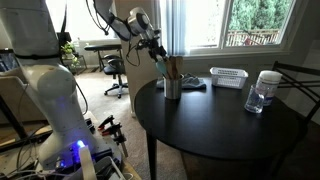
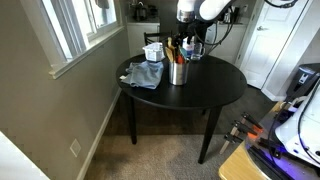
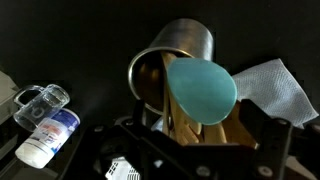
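A metal canister (image 1: 173,88) full of wooden utensils stands on the dark round table (image 1: 235,125). One utensil with a pale teal head (image 3: 201,90) rises from it, close beneath the wrist camera. My gripper (image 1: 153,48) hangs above and slightly left of the canister in exterior view 1. In the wrist view the dark fingers stand apart at the bottom, around the utensil tops, so the gripper is open. Whether a finger touches any handle cannot be made out.
A white basket (image 1: 229,77) sits at the table's back. A white canister with a blue label and a white lid (image 1: 263,92) stands to the right, beside a clear glass mug. Beside the canister lies a grey-blue cloth (image 2: 145,74). The table's front is bare.
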